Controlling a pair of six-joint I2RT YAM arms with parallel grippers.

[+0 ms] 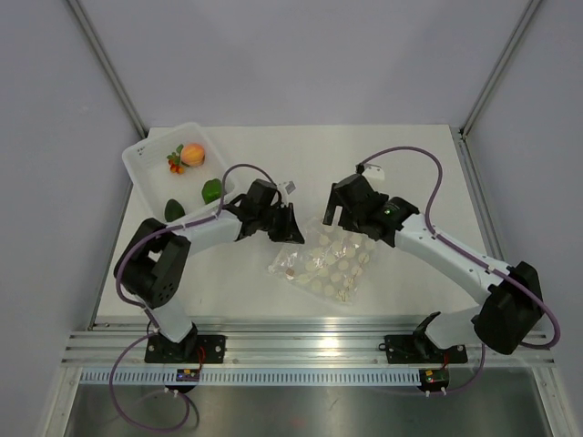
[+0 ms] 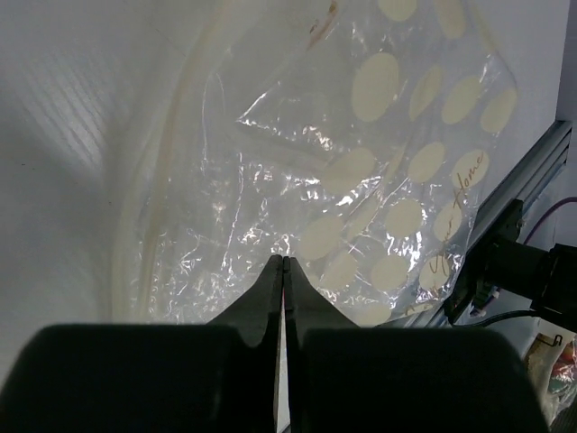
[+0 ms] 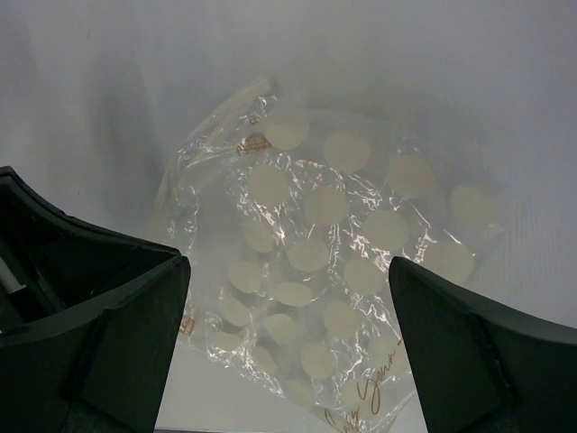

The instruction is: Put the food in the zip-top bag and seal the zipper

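The clear zip top bag (image 1: 326, 266), printed with pale dots, lies flat and apparently empty mid-table. Its zipper strip (image 2: 171, 144) runs along the left side in the left wrist view. Just over the bag's left edge, my left gripper (image 1: 297, 239) is shut, with nothing visible between its fingertips; in its wrist view the gripper points at the clear film. Above the bag's far right part, my right gripper (image 1: 330, 219) stands open and empty. Play food sits in the white bin: a peach-coloured round piece (image 1: 192, 155), a green pepper (image 1: 211, 191) and a dark green piece (image 1: 174, 210).
The white bin (image 1: 146, 182) stands at the back left, partly behind my left arm. A small red-and-green bunch (image 1: 175, 164) lies in it. Bare table (image 1: 264, 150) extends behind the bag and to its right.
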